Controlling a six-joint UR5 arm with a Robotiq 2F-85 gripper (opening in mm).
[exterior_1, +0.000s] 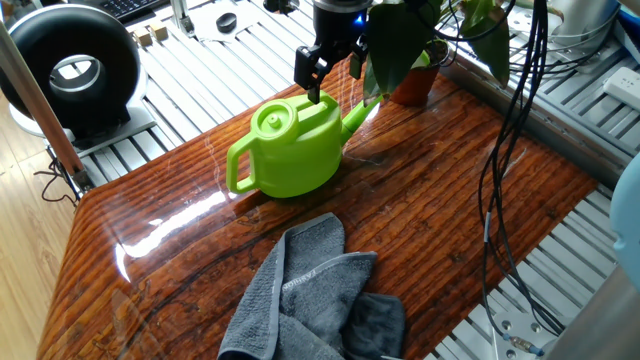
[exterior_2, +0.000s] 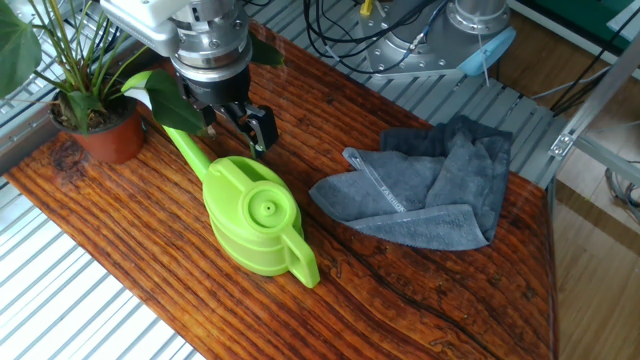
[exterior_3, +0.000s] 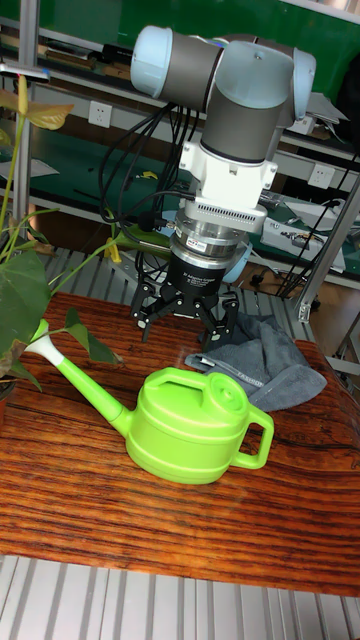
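A bright green watering can (exterior_1: 300, 150) stands upright on the brown wooden board, its spout pointing toward a potted plant (exterior_2: 107, 135) and its side handle away from it. In exterior view 3 my gripper (exterior_3: 179, 333) hangs over the can's far side, fingers pointing down and spread wide. It is open, with nothing between its fingers. Exterior view 2 shows the gripper beside the can (exterior_2: 262, 210), near the base of its spout, apart from it. The can's top bar handle (exterior_3: 176, 378) lies below and in front of the fingers in exterior view 3.
A crumpled grey towel (exterior_2: 430, 190) lies on the board (exterior_2: 400, 290), beside the can. Plant leaves (exterior_1: 393, 50) reach close to my gripper and the spout. Black cables (exterior_1: 510, 150) hang at one side. Bare wood is free around the can's handle end.
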